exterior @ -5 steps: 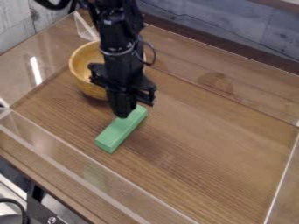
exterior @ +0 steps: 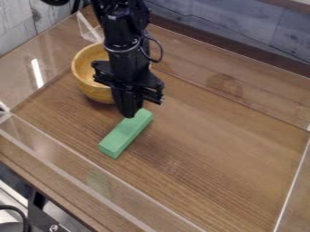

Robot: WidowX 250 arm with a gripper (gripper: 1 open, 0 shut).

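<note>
My black gripper [exterior: 129,107] hangs in the middle of the camera view, its tip just above and left of the upper end of a green rectangular block [exterior: 125,133], which lies on the wooden table. Whether the fingers are open or shut is hard to make out. Behind the gripper, a yellow-orange bowl [exterior: 89,65] sits at the upper left, partly hidden by the arm.
The wooden table [exterior: 218,154] is clear to the right and in front. A white-edged border runs along the left and right sides, with a low grey wall at the back right.
Over the last second the gripper has shifted slightly, with its body rising a little toward the back. The block and bowl have not visibly moved.
</note>
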